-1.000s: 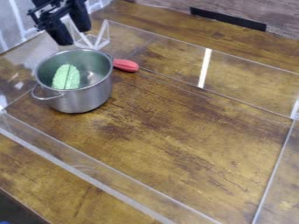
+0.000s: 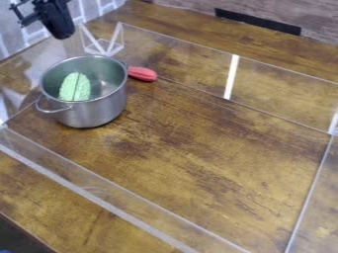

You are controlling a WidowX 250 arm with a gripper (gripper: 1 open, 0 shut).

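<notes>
A steel pot (image 2: 101,111) stands at the left of the wooden table, with a pale green oval object (image 2: 74,86) inside it. A red object (image 2: 142,73) lies just right of the pot's rim. The dark gripper (image 2: 53,22) is at the top left edge, above and behind the pot, partly out of frame; its fingers are too unclear to tell how they stand.
A white wire stand (image 2: 103,44) stands behind the pot. Clear plastic strips and a white tape line (image 2: 231,77) mark the table (image 2: 211,158), whose middle and right are bare.
The gripper has moved left and upward, away from over the pot toward the top left corner. The pot and objects look unchanged.
</notes>
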